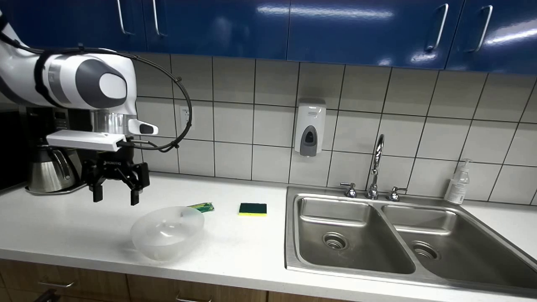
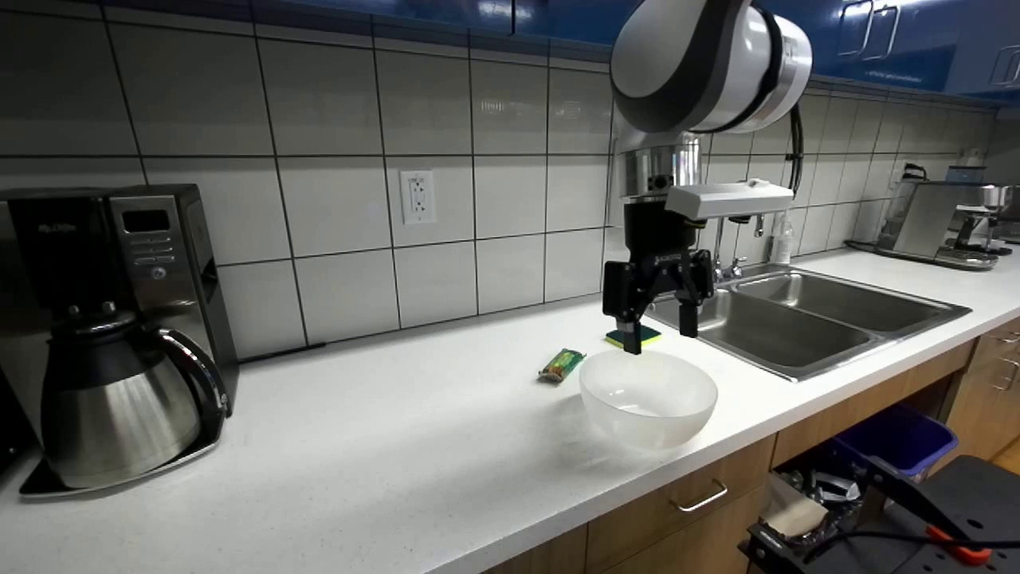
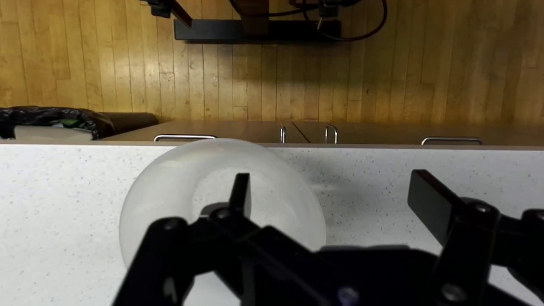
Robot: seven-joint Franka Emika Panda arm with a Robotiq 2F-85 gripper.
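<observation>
My gripper [image 1: 115, 197] hangs above the counter with its fingers wide apart and nothing between them. Below it stands a translucent white bowl [image 1: 168, 234], upright and seemingly empty, near the counter's front edge. In the wrist view the bowl [image 3: 219, 188] lies at the left, partly covered by one finger [image 3: 240, 196]; the other finger is over bare counter to the right. Behind the bowl lies a small green packet [image 2: 560, 365], partly hidden by it in exterior view 1. A green and yellow sponge [image 1: 252, 209] rests to the right, apart from the bowl.
A double sink [image 1: 352, 231] with a faucet [image 1: 375, 168] takes up the right side. At the left end stands a coffee maker [image 2: 172, 258] with a steel carafe [image 2: 124, 411]. Blue cabinets [image 1: 216, 25] hang overhead. The counter between coffee maker and bowl is clear.
</observation>
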